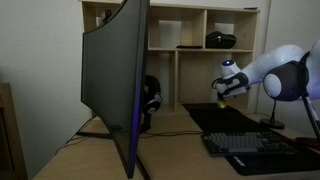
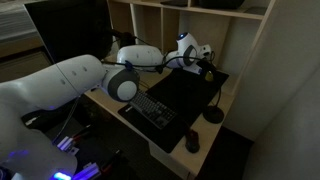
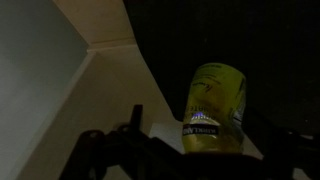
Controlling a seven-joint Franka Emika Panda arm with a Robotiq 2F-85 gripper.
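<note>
A yellow cylindrical container with a dark printed label stands out in the wrist view, over a black surface. My gripper is open, its dark fingers to either side of the container's near end. From outside, the gripper is low over the far end of the black desk mat, where only a small patch of yellow shows. In the other exterior view the gripper is at the yellow container near the mat's far corner. Contact between fingers and container cannot be made out.
A black keyboard lies at the mat's near end. The large curved monitor stands to the left, with headphones behind it. Wooden shelves rise at the back. A round dark base sits beside the mat.
</note>
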